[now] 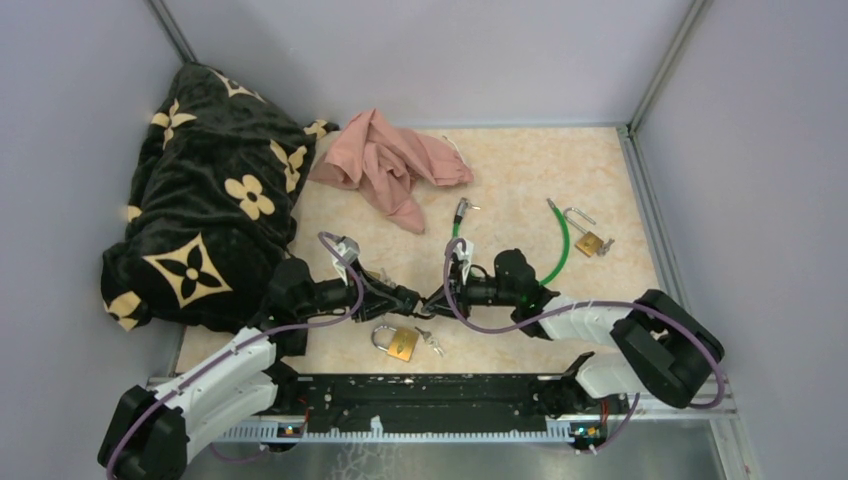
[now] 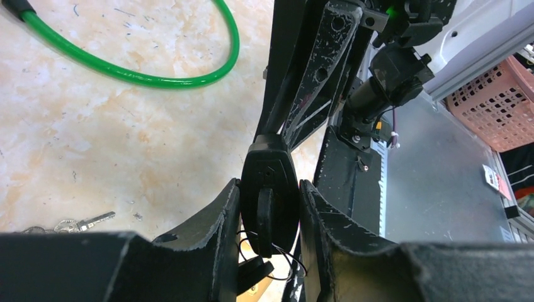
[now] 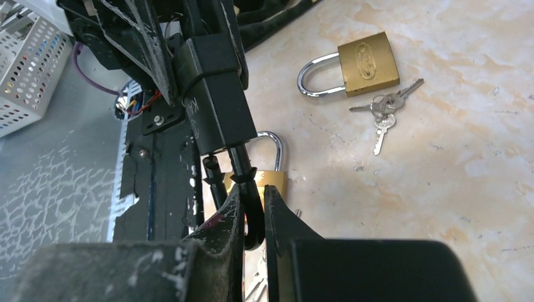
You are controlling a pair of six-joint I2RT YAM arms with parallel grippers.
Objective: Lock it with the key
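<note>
My left gripper (image 1: 390, 300) and right gripper (image 1: 432, 306) meet over the front of the mat at a black lock body (image 2: 267, 201) with a black curved shackle (image 3: 250, 214). In the left wrist view the left fingers lie on either side of the body. In the right wrist view my right gripper is shut on the shackle. Below them lies a brass padlock (image 1: 402, 343) with keys (image 1: 432, 343) beside it. Another brass padlock with keys (image 3: 388, 104) shows in the right wrist view. Whether a key is in the black lock I cannot tell.
A green cable lock (image 1: 560, 235) and an open padlock (image 1: 590, 242) lie at the right. A pink cloth (image 1: 385, 165) is at the back, a dark cushion (image 1: 200, 200) fills the left. The front edge (image 1: 420, 390) is close below the grippers.
</note>
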